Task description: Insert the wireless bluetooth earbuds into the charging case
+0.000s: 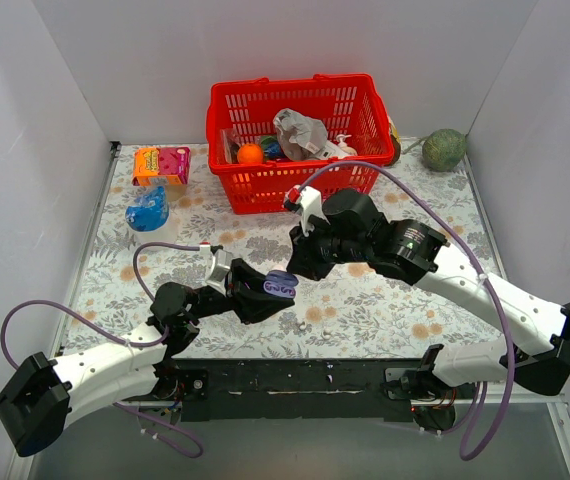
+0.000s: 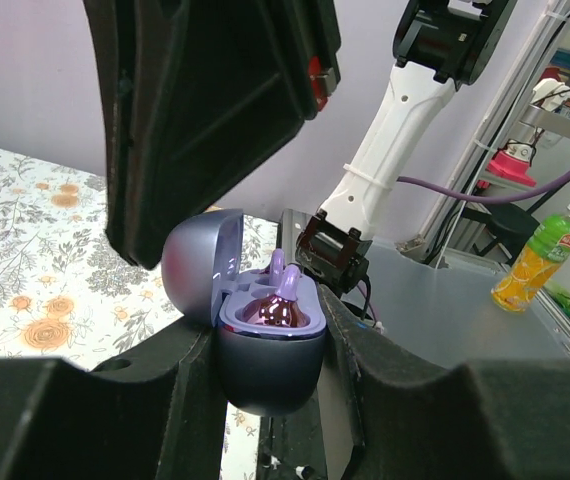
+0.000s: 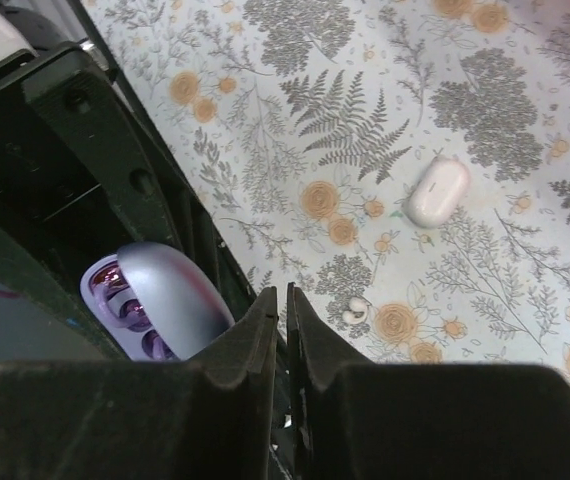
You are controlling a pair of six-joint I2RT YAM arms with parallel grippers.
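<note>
A purple charging case (image 1: 279, 288) with its lid up is gripped by my left gripper (image 1: 268, 294). In the left wrist view the case (image 2: 270, 372) stands upright between the fingers, its lid (image 2: 188, 268) at the left. Two purple stems (image 2: 277, 268) poke above the case's rim, apparently earbuds; how deep they sit cannot be told. From the right wrist view, purple shapes show inside the case (image 3: 98, 290) beside the lid. My right gripper is close behind the case, its fingertips slightly apart with nothing visible between them.
On the patterned table lie a whitish oval block (image 3: 438, 192) and a small white piece (image 3: 356, 310). A filled red basket (image 1: 300, 180) stands at the back, with a snack box (image 1: 161, 165) and a blue-topped container (image 1: 148, 210) left of it.
</note>
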